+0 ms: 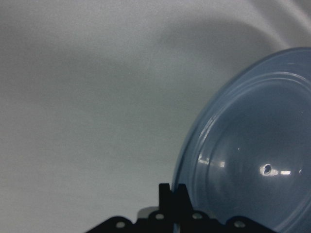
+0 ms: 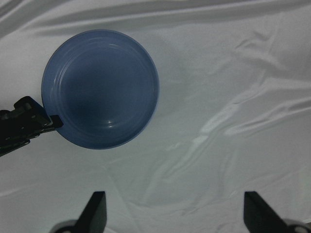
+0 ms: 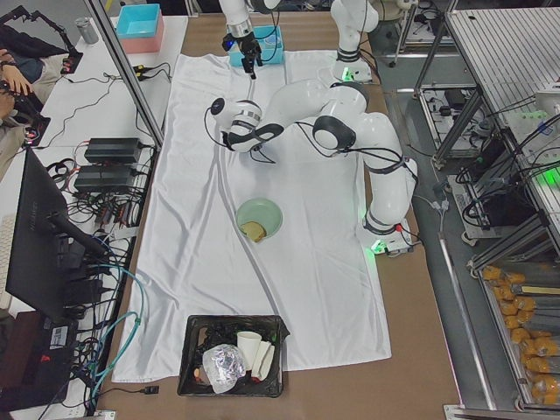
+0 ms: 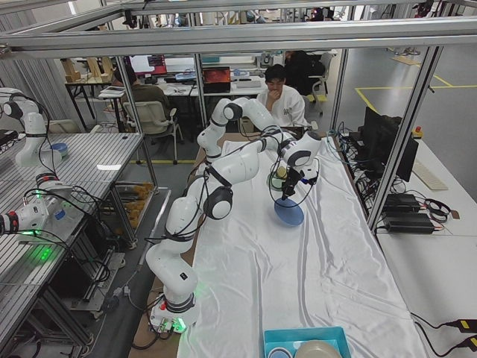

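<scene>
My left gripper is shut on the near rim of the blue plate (image 1: 248,145), which is held up above white cloth. In the right wrist view the left gripper reaches the left edge of that plate (image 2: 99,90). My right gripper stands open above the cloth, apart from the plate, nothing between its fingers. In the camera left view the left arm largely hides the plate.
A green plate (image 3: 265,210) holds a yellowish piece (image 3: 253,231). A black bin (image 3: 188,367) with foil and white items sits at one end, a blue tray (image 4: 335,339) with dishes at the other. The cloth between has free room.
</scene>
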